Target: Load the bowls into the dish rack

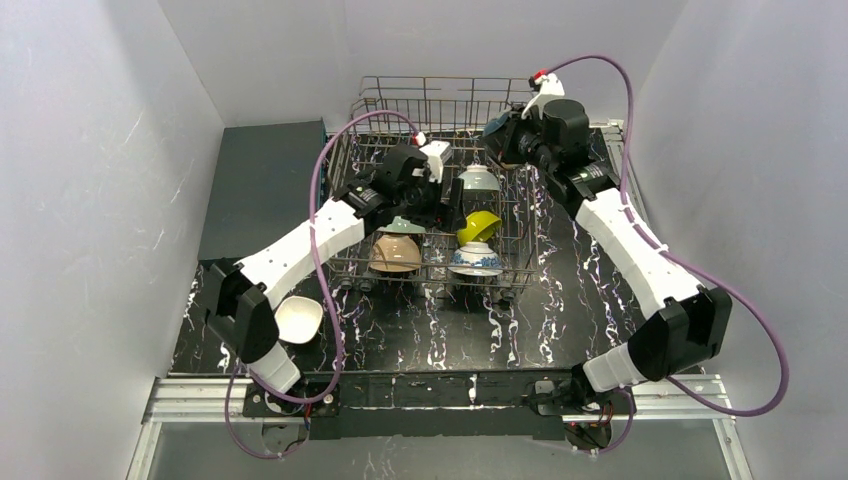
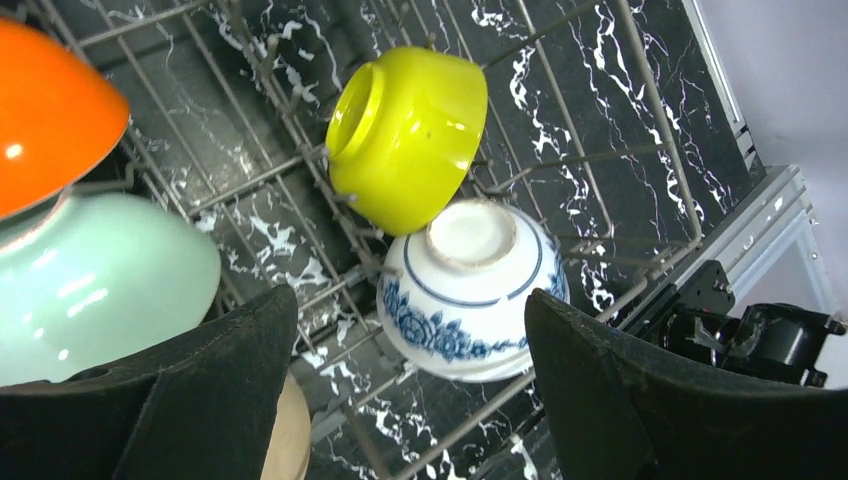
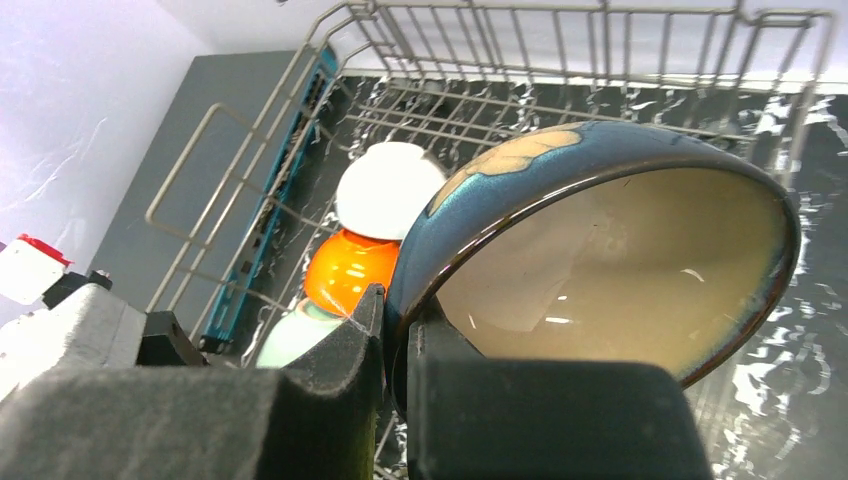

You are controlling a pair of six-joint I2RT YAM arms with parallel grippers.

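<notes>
My right gripper is shut on a dark blue bowl (image 3: 600, 280) with a tan inside, held tilted at the rack's back right. My left gripper is open above the dish rack (image 1: 440, 88), over a tilted yellow bowl (image 2: 420, 130) and an upturned blue-white bowl (image 2: 460, 310). The rack also holds a mint bowl (image 2: 110, 280), an orange bowl (image 3: 345, 270), a white bowl (image 3: 385, 190), a peach bowl (image 1: 396, 255) and a pale bowl (image 1: 479, 181).
A cream square bowl (image 1: 298, 318) sits on the marble counter left of the rack's front. A dark board (image 1: 255, 180) lies at the left, and grey walls enclose the sides and back. The counter front is clear.
</notes>
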